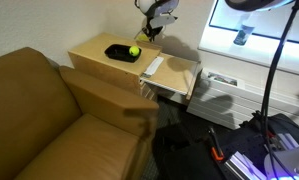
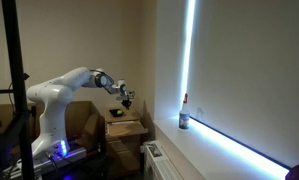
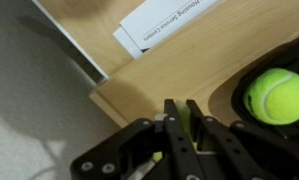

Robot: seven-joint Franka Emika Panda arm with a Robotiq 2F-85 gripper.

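My gripper is shut on a small yellowish thing [image 3: 184, 118], mostly hidden by the fingers, so its shape cannot be made out. In exterior view 1 the gripper [image 1: 146, 35] hangs above the wooden cabinet top, to the right of a black tray [image 1: 116, 50]. A yellow-green tennis ball [image 1: 135, 51] is at the tray's right end. The wrist view shows that ball [image 3: 278, 95] in the tray, apart from my fingers and to their right.
A white printed paper [image 3: 159, 22] lies by the lower shelf edge, and also shows as a paper [image 1: 154, 65] in exterior view 1. A brown sofa [image 1: 59, 125] stands in front of the cabinet [image 1: 94, 44]. The cabinet top left of the tray is clear.
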